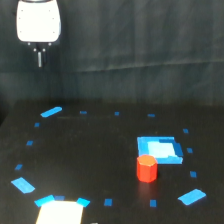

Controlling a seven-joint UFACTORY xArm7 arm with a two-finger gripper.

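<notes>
High at the upper left, well above the dark table, hangs my white arm end with its gripper (40, 60). Its fingers look like one thin dark shape, too small to show whether they are apart. A red, roughly cylindrical block (147, 170) stands upright at the right front of the table. Just behind it lies a shallow blue tray (155, 138) with a white inside, partly covered in this view by the block's top. The gripper is far from both of them.
A pale block-like surface (60, 213) juts up at the bottom left edge. Blue tape strips (22, 185) and small blue squares mark the black table. Its middle is clear, and a dark curtain (130, 50) hangs behind.
</notes>
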